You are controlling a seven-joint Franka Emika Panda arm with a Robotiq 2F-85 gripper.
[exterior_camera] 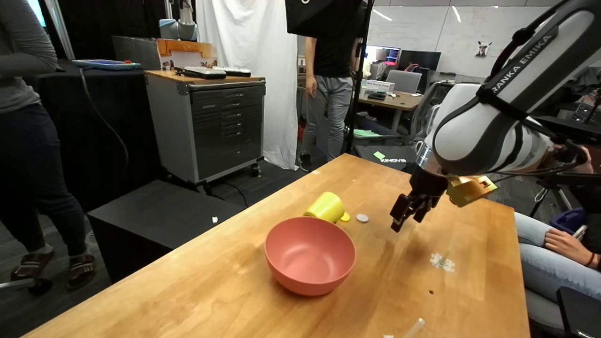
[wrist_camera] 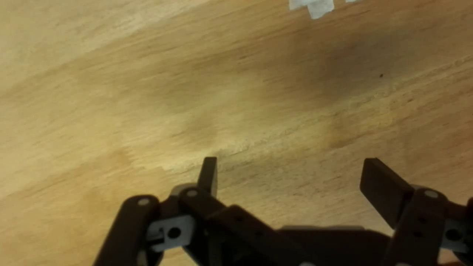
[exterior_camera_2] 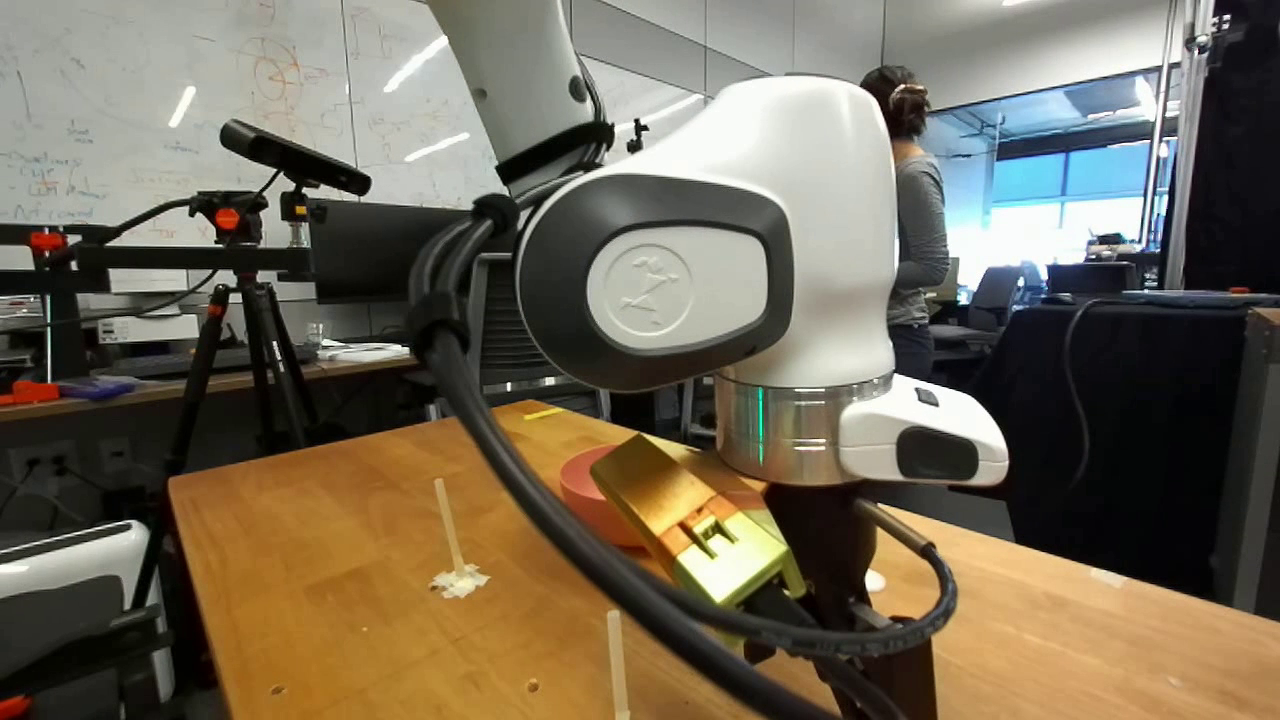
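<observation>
My gripper is open, its two dark fingers wide apart with only bare wood between them. In the first exterior view the gripper (exterior_camera: 406, 218) hangs over the table, to the right of the other things. A pink bowl (exterior_camera: 310, 253) stands upright on the table. Just behind it a yellow cup (exterior_camera: 325, 207) lies on its side, partly hidden by the bowl's rim. A small white disc (exterior_camera: 362, 218) rests on the table between the cup and the gripper. The second exterior view shows part of the pink bowl (exterior_camera_2: 590, 494) behind the arm, with the gripper's fingertips out of view.
White tape patches (exterior_camera: 443, 262) stick to the wooden table (exterior_camera: 225, 287), and a short pale rod (exterior_camera: 414, 327) is near its front edge. Much of the tabletop is clear. A person sits close to the table's right edge.
</observation>
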